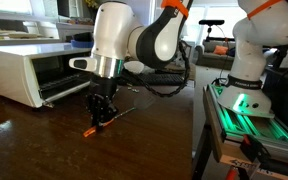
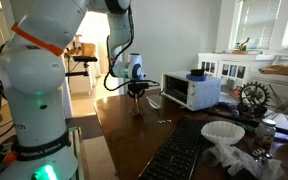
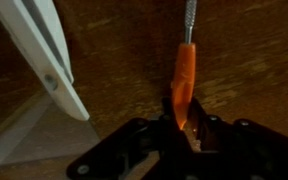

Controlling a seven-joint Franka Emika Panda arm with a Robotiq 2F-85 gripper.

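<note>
A tool with an orange handle (image 3: pixel 184 75) and a thin metal shaft (image 3: pixel 190 20) is in the wrist view, over dark wood. My gripper is shut on its handle, near the end. In exterior view 1 the gripper (image 1: pixel 101 115) points down at the dark table (image 1: pixel 44 145), with the orange handle (image 1: pixel 90 131) showing below its fingers. It cannot be told whether the tool touches the table. Exterior view 2 shows the gripper (image 2: pixel 137 91) small, at the far end of the table.
A white toaster oven (image 1: pixel 34 75) stands close behind the gripper. A white object (image 3: pixel 44 55) lies left of the tool in the wrist view. In exterior view 2, a black ridged object (image 2: pixel 174 152) and a white bowl (image 2: pixel 223 131) occupy the near right; bare table lies left of them.
</note>
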